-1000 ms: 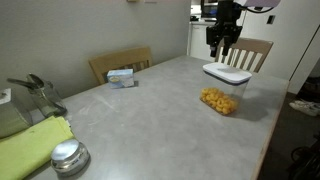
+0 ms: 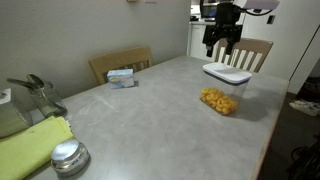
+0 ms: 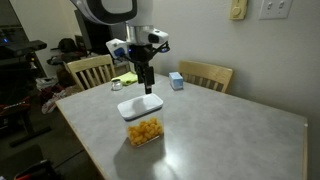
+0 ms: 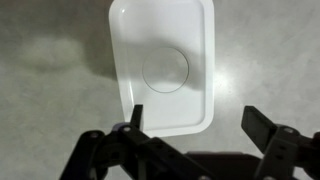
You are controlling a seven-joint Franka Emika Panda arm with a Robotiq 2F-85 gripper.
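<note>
Directly below my gripper lies a white rectangular lid (image 4: 165, 60) with a faint ring in its middle. The fingers stand wide apart, one finger on each side of the lid's near end, with nothing held. From the first exterior view, the gripper (image 2: 222, 52) hangs above the white lid (image 2: 227, 72). Close to the lid, a clear container of orange balls (image 2: 219, 101) rests on the table; the second exterior view shows the same orange balls (image 3: 145, 131) in front of the white lid (image 3: 140, 105).
A blue-and-white box (image 2: 121, 78) sits by the back edge. At the left are a yellow-green cloth (image 2: 32, 145), a round metal object (image 2: 70, 157) and a holder with utensils (image 2: 46, 96). The table's middle (image 2: 150, 120) is clear. Wooden chairs (image 3: 205, 78) stand around the edge.
My gripper has shifted very slightly over the lid. The lid, the orange balls and the other objects have stayed where they were.
</note>
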